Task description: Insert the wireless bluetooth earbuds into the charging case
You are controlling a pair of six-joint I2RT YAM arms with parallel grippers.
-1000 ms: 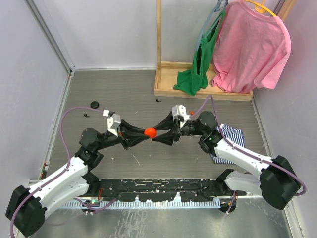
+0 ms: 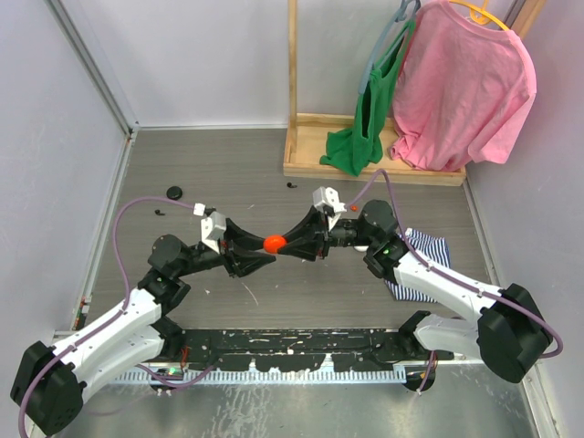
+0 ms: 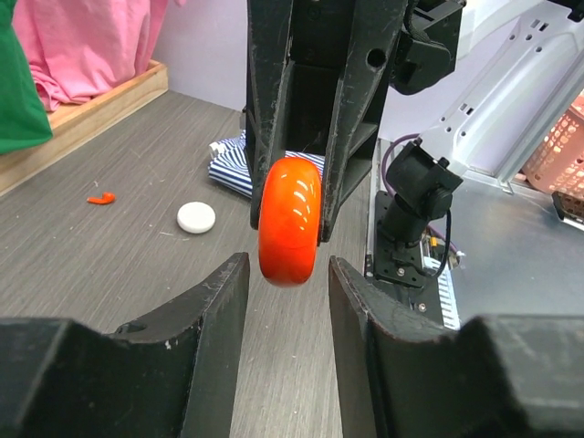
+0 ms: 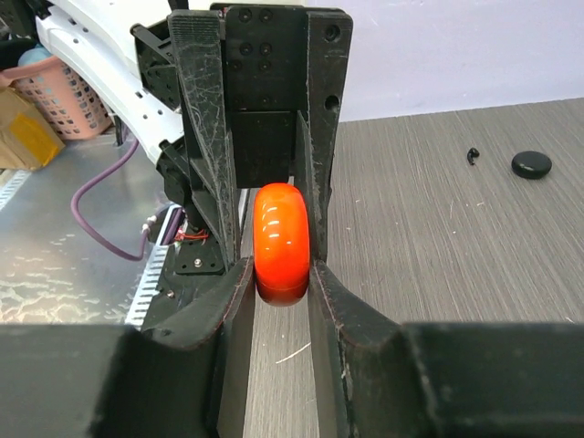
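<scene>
An orange earbud case (image 2: pixel 275 244) is held in the air at the centre, clamped by my right gripper; the left wrist view shows it (image 3: pixel 289 219) upright between those fingertips. My left gripper is part open just beside the case, its fingertips apart and not gripping it. On the table are a small orange piece (image 3: pixel 101 198), a white round case (image 3: pixel 196 217), a black round case (image 4: pixel 531 164) and a small black earbud (image 4: pixel 473 156).
A wooden rack (image 2: pixel 301 169) with green and pink shirts stands at the back. A striped cloth (image 2: pixel 420 265) lies at the right. The middle table surface is mostly clear.
The orange case has passed from my left gripper to my right one, which moved in and shut on it; the left fingers have since parted and moved slightly down.
</scene>
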